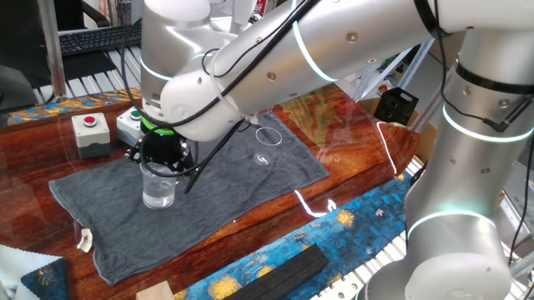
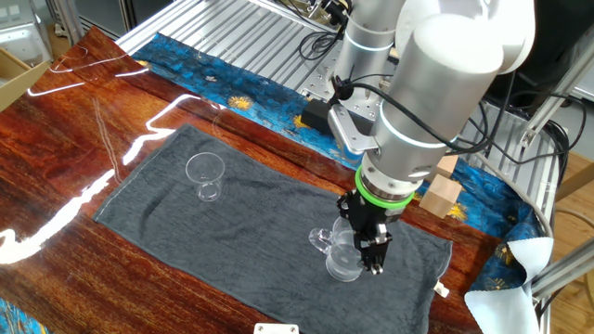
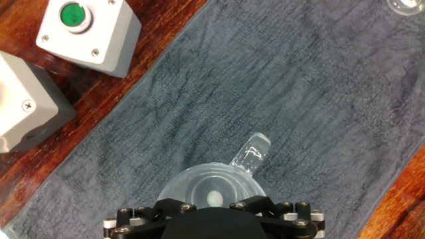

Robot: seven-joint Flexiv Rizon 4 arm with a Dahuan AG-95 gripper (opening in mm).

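Note:
A clear glass mug (image 1: 158, 190) stands upright on the grey towel (image 1: 221, 179). Its handle (image 3: 251, 154) points up and to the right in the wrist view. My gripper (image 2: 360, 243) is low over the mug, pointing down, with a dark finger (image 1: 193, 177) just outside its right side in exterior view 1. The fingers look spread wide; whether any pad touches the glass is hidden. A second clear glass (image 2: 206, 174), wide at the top, sits apart on the towel, and its edge appears in the wrist view's top right corner.
Two button boxes, one with a red button (image 1: 90, 133) and one with a green button (image 3: 74, 14), stand off the towel's edge. Wooden blocks (image 2: 440, 195) lie by the blue cloth (image 2: 232, 79). Open towel separates the mug from the other glass.

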